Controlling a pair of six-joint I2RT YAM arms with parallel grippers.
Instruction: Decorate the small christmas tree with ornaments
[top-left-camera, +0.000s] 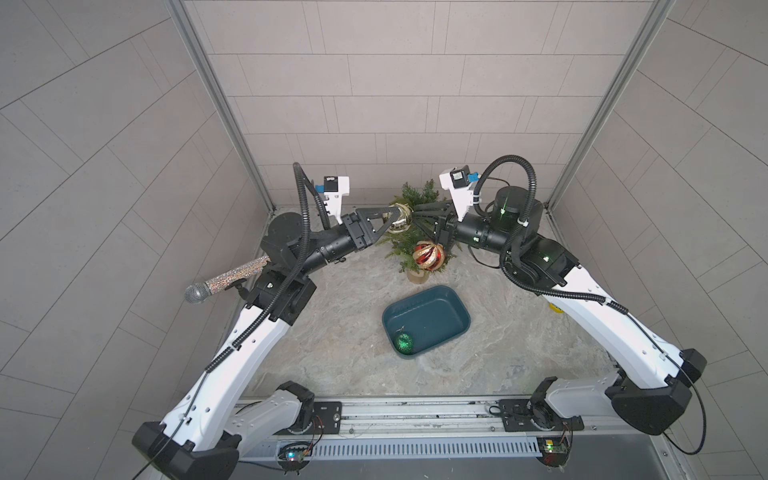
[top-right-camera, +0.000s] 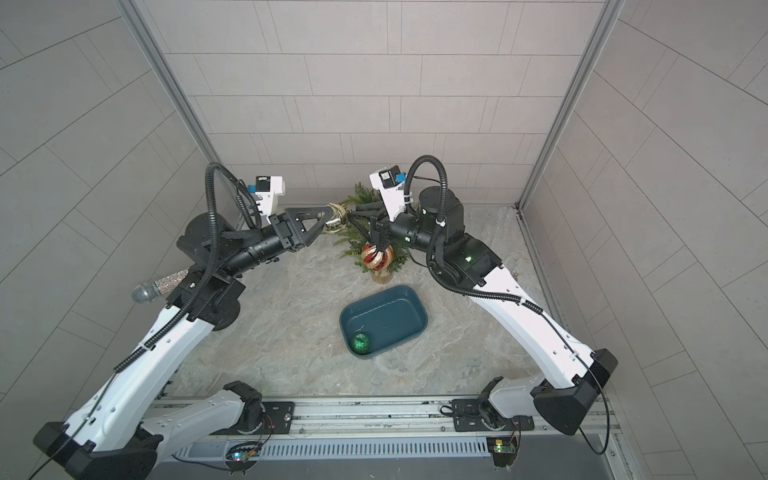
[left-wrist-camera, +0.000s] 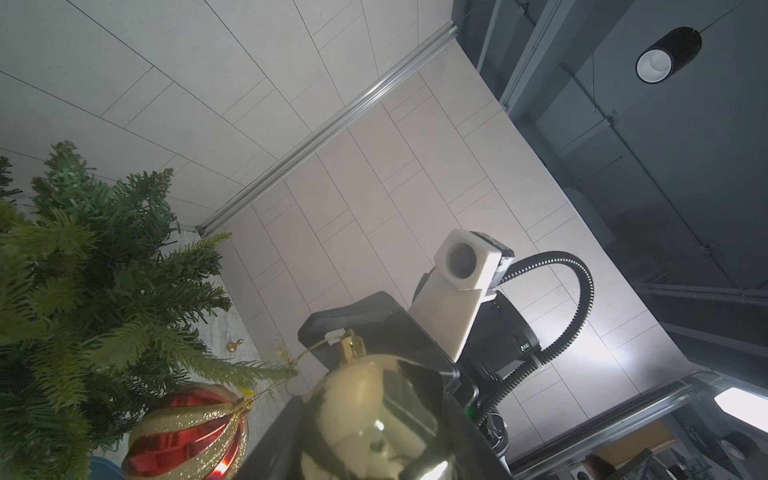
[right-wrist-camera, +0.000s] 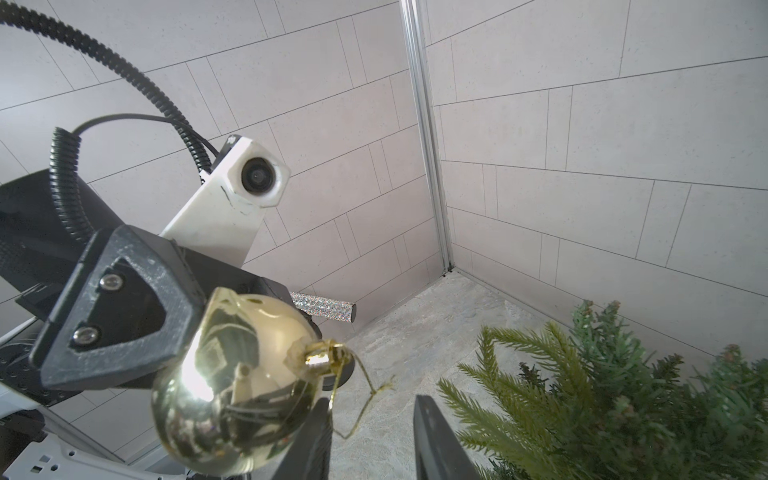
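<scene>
Between the two arms hangs a shiny gold ball (right-wrist-camera: 240, 384), with my left gripper (top-left-camera: 393, 216) shut on it. From its cap a thin gold string loop (right-wrist-camera: 364, 396) dangles in the right wrist view, close to the fingertips of my right gripper. That gripper is part open, and I see the gold string loop between its fingers. Right below and behind them stands the small green tree (right-wrist-camera: 632, 400). A red and gold striped ornament (top-left-camera: 429, 256) hangs low on its front side, above the tree's base (top-left-camera: 417, 276).
A dark teal tray (top-left-camera: 436, 316) sits in front of the tree with a green glitter ball (top-left-camera: 404, 343) in its near left corner. The table around the tray is bare. Behind my left arm, a glittery microphone (top-left-camera: 228, 279) shows.
</scene>
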